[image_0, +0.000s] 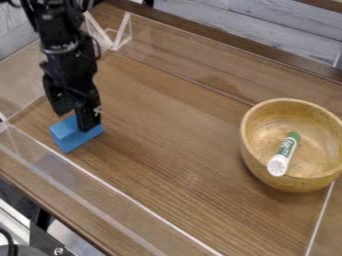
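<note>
The gripper (72, 113) hangs from the black arm at the left of the camera view, open, reaching down over a blue block (74, 135) on the wooden tray floor. Its fingertips are at the block; whether they touch it I cannot tell.
A yellow bowl (287, 170) with a white, green-labelled cylinder (283, 155) inside sits at the right. The middle of the wooden surface is clear. Low clear plastic walls edge the area, with white plastic pieces at the upper left rim.
</note>
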